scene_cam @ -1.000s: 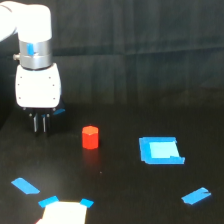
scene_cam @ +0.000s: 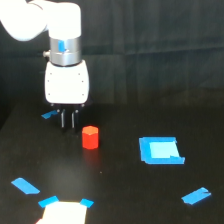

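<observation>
The white robot arm (scene_cam: 66, 78) hangs at the upper left of the camera view, its dark gripper (scene_cam: 68, 119) pointing down, above and to the left of a small red hexagonal block (scene_cam: 90, 137). The fingers are dark against a dark background, and I see nothing clearly held between them. The block stands on the black table, apart from the gripper.
A pale square (scene_cam: 163, 149) edged in blue tape lies to the right. A light patch (scene_cam: 65, 213) with blue tape sits at the bottom left. Other tape strips (scene_cam: 196, 195) mark the table. The middle and right are otherwise clear.
The arm and gripper have moved right, closer to the red block, and slightly down or across. The block has not visibly moved.
</observation>
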